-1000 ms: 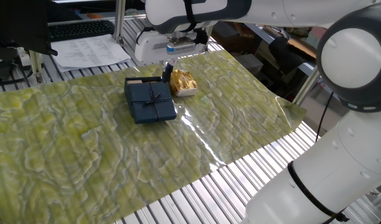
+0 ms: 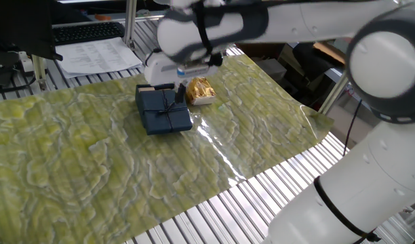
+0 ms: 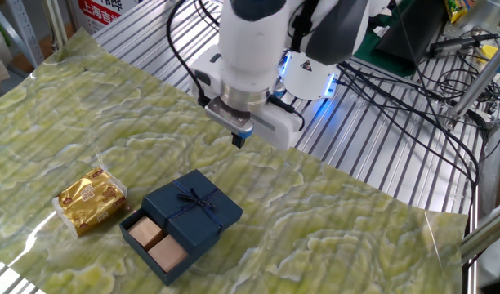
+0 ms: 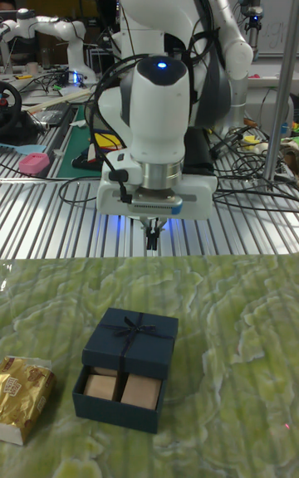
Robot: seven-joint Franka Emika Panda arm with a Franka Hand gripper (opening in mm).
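Observation:
A dark blue gift box (image 3: 164,253) rests on the green marbled sheet. Its ribbon-tied lid (image 3: 193,208) sits askew across it, leaving part of the inside uncovered. Two light brown blocks, one of them the nearer block (image 3: 169,252), show in the uncovered part. Beside the box lies a gold-wrapped packet (image 3: 91,200) with a white edge, apart from it. My gripper (image 4: 152,239) hangs in the air on the robot's side of the box, pointing down. Its dark fingers look closed together, with nothing visible between them. In exterior view 1 the fingertips overlap the box's edge.
The green sheet (image 3: 340,237) is clear to the right of the box in exterior view 2. Papers (image 2: 99,55) and a keyboard (image 2: 89,32) lie beyond the sheet. Cables (image 3: 413,139) run along the slatted table near the arm's base.
In exterior view 1 my hand has moved downward and slightly left. The box, its lid and the gold packet have stayed where they were.

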